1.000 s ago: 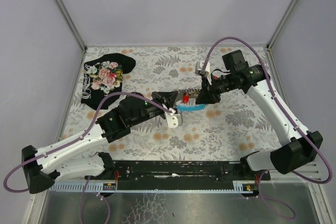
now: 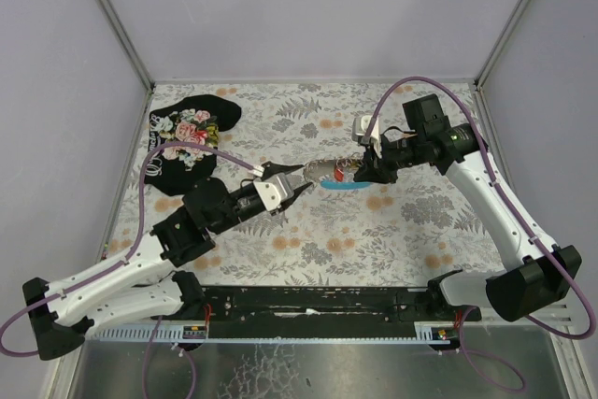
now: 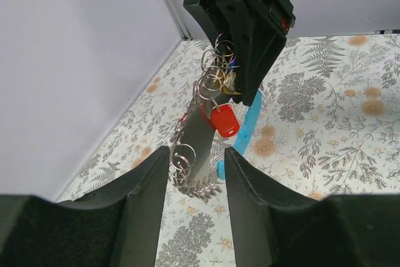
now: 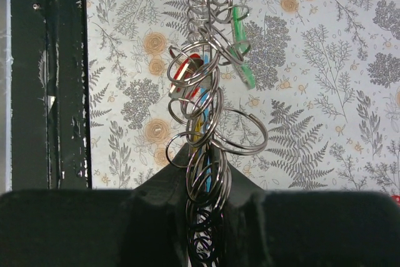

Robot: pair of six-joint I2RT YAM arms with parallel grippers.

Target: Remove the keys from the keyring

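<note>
A tangled bunch of metal rings with coloured keys and tags hangs from my right gripper [image 2: 369,165], which is shut on it. In the left wrist view a red tag [image 3: 226,120], a blue strip [image 3: 250,123] and loose loops of rings show below that gripper. The right wrist view shows rings [image 4: 212,142] and a green piece [image 4: 239,42] along the chain. My left gripper [image 2: 294,181] stands open at the bunch's left end, its fingers just short of the rings.
A black cloth with a flower print [image 2: 187,137] lies at the back left. The patterned table [image 2: 336,240] is otherwise clear beneath and around the bunch, except for a key with a red tag near my right gripper.
My left gripper has moved left and turned, away from the middle of the bunch. The right gripper has shifted slightly right and down with the bunch.
</note>
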